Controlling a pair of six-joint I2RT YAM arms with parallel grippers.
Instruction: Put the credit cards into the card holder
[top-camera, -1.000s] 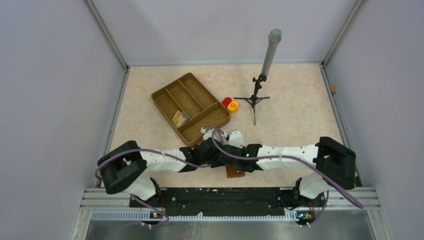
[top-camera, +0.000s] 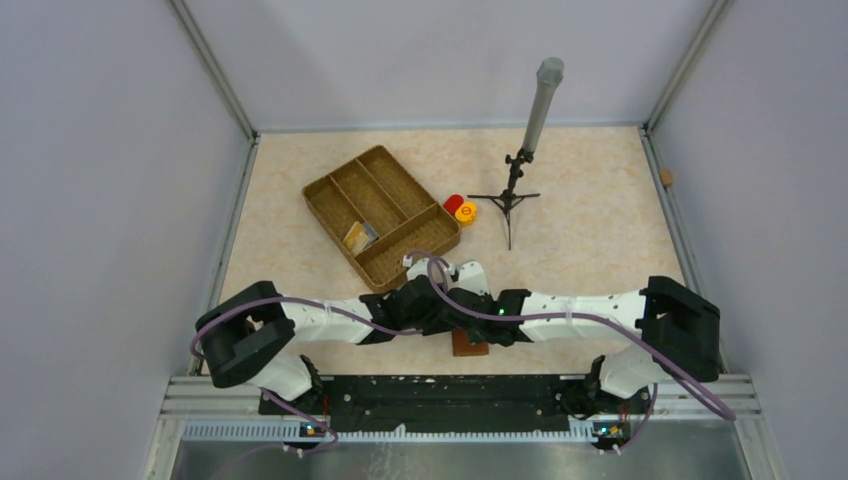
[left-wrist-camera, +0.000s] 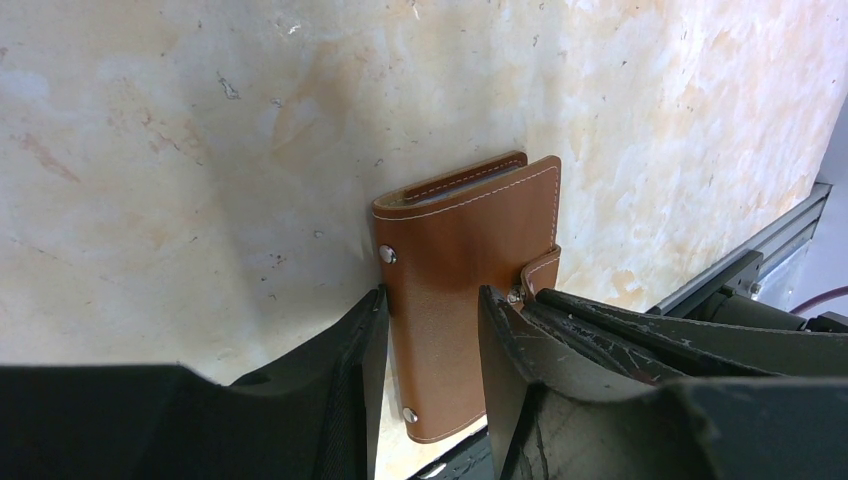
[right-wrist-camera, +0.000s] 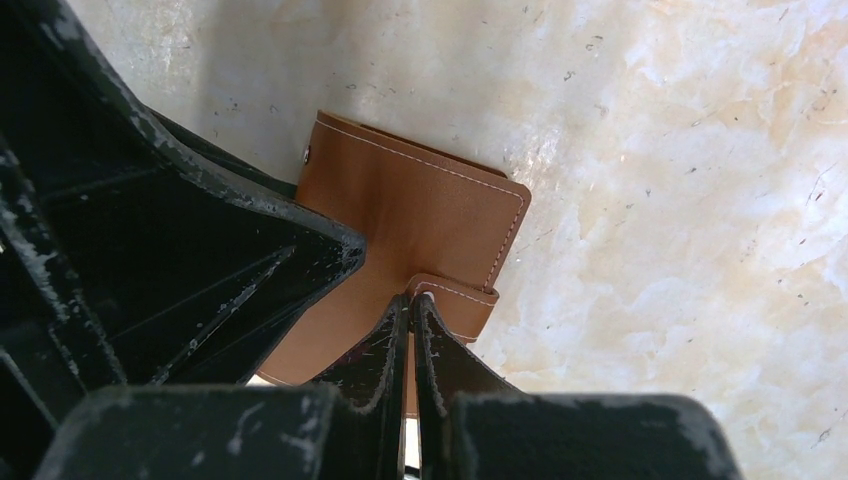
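The brown leather card holder (left-wrist-camera: 450, 250) lies folded on the table, its strap (right-wrist-camera: 455, 300) across one side. Pale layers show inside its top edge in the left wrist view. Over it is my left gripper, its fingers apart: one finger by the riveted edge, the other above the cover, nothing clamped between. My right gripper is shut with its tips at the strap's end, beside the snap; whether any leather is pinched there is unclear. Cards (top-camera: 359, 237) rest in a compartment of the woven tray (top-camera: 322, 212).
Both arms meet closely above the holder, hiding much of it from the top view. Red and yellow round items (top-camera: 466, 212) sit beside the tray, near a black tripod (top-camera: 511, 190). The table's right side is clear.
The right arm is somewhat right of where it was a second ago. The left arm, tray and cards look unchanged.
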